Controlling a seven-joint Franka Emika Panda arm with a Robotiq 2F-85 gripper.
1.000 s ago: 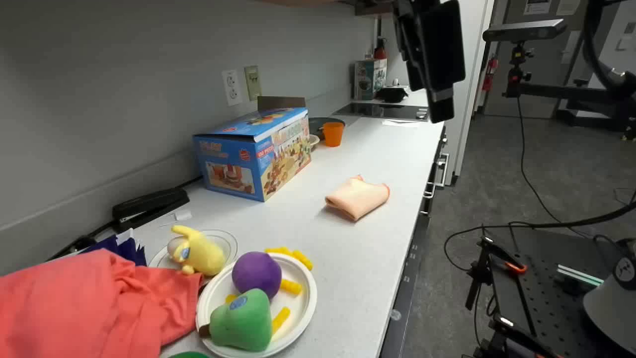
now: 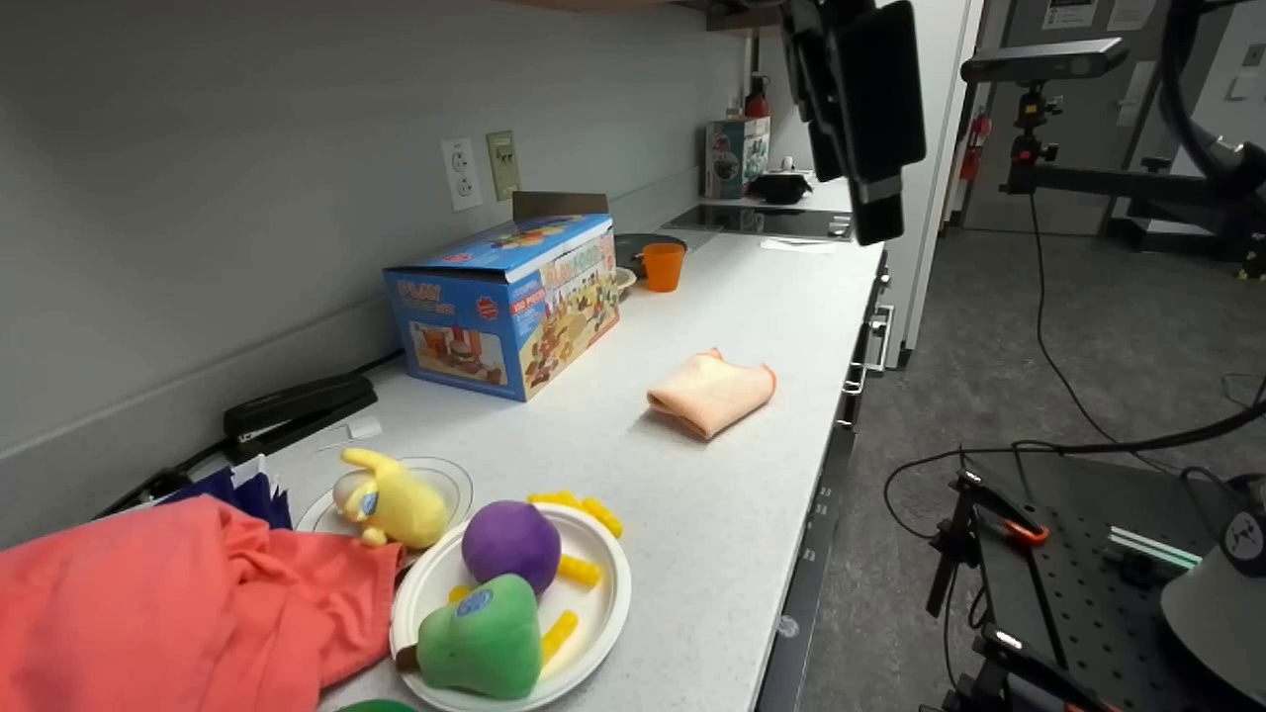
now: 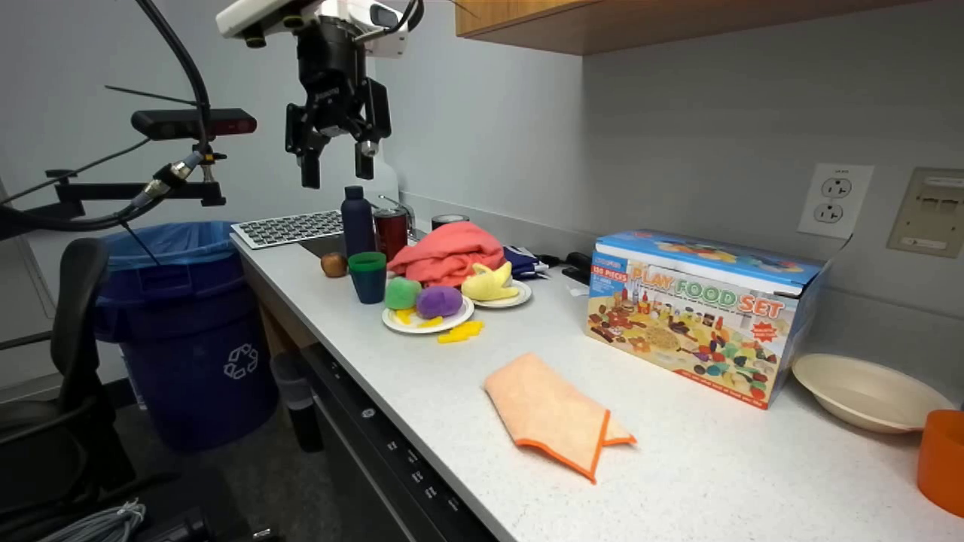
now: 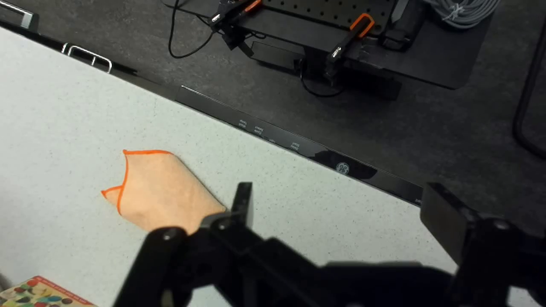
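My gripper (image 3: pixel 338 178) hangs open high above the counter, with empty space between its fingers; the wrist view shows the fingers (image 4: pixel 444 220) wide apart. A folded peach cloth with orange edging (image 3: pixel 551 411) lies on the bare counter, left of the fingers in the wrist view and partly hidden there by the gripper's body. A white plate (image 2: pixel 608 599) holds a green plush pear (image 2: pixel 484 641), a purple plush ball (image 2: pixel 510 547) and yellow sticks. Behind it, a yellow plush toy (image 2: pixel 409 504) rests on another plate. More yellow sticks (image 3: pixel 461 333) lie by the first plate's rim.
A play food box (image 3: pixel 682 316) stands against the wall, near a beige bowl (image 3: pixel 867 397) and an orange cup (image 2: pixel 664 267). A coral cloth (image 3: pixel 452 253), a dark cup (image 3: pixel 368 281) and a bottle (image 3: pixel 358 221) crowd the far end. Counter around the peach cloth is clear.
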